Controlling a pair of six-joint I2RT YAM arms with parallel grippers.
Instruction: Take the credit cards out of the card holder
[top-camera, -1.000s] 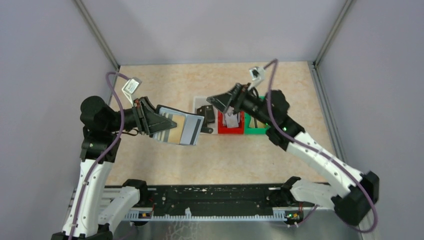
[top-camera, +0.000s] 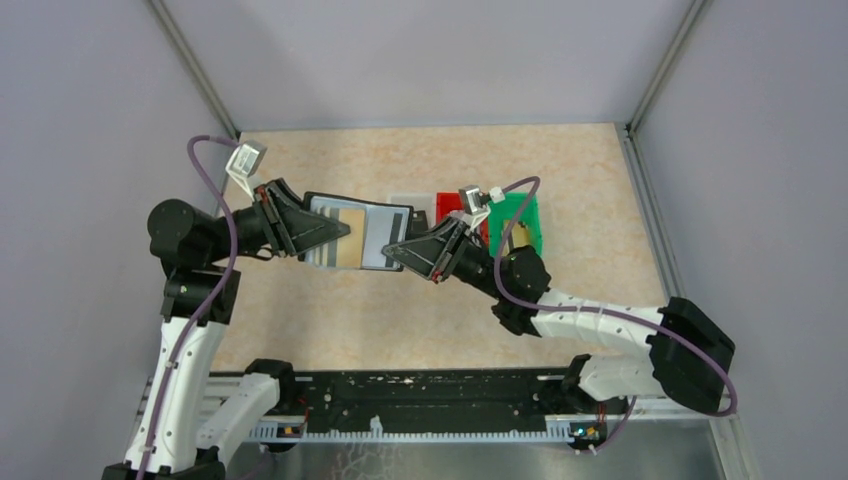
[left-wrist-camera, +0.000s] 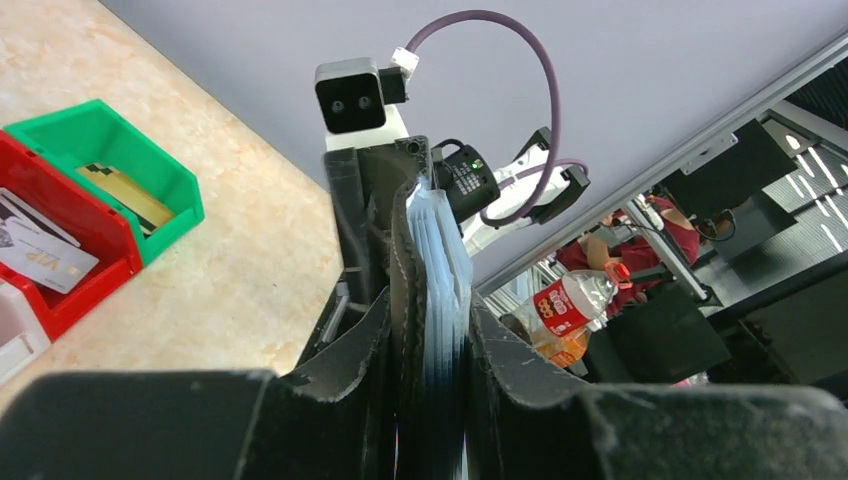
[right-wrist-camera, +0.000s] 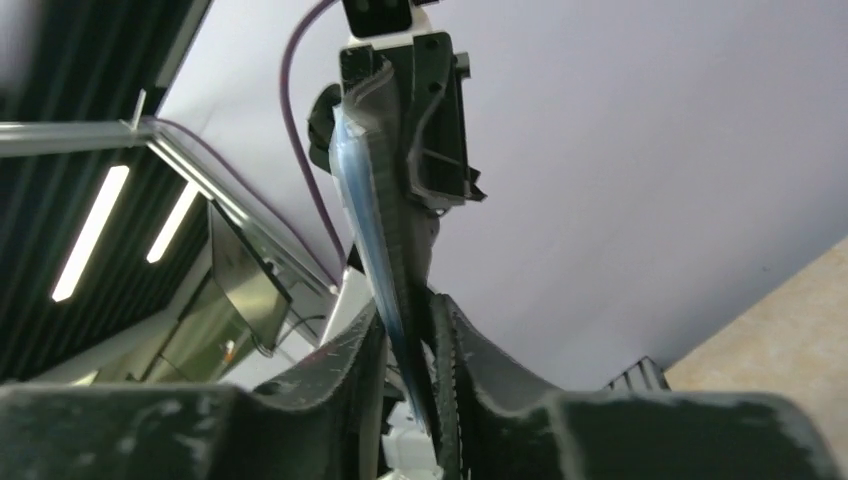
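The open card holder (top-camera: 380, 238), with light card sleeves and a tan section, is held up between the two arms. My left gripper (top-camera: 340, 230) is shut on it; in the left wrist view its edge (left-wrist-camera: 435, 260) runs between the fingers. My right gripper (top-camera: 392, 251) is at the holder's other side; in the right wrist view the holder (right-wrist-camera: 385, 220) reaches down between its fingertips, and whether they grip it is unclear.
Behind the arms stand a white bin, a red bin (left-wrist-camera: 100, 280) with cards and a green bin (left-wrist-camera: 180, 210) with a yellow-black item. The front and left of the table are clear.
My right gripper has moved left and down in the top view onto the holder's right edge. My left gripper has shifted slightly up and left with the holder.
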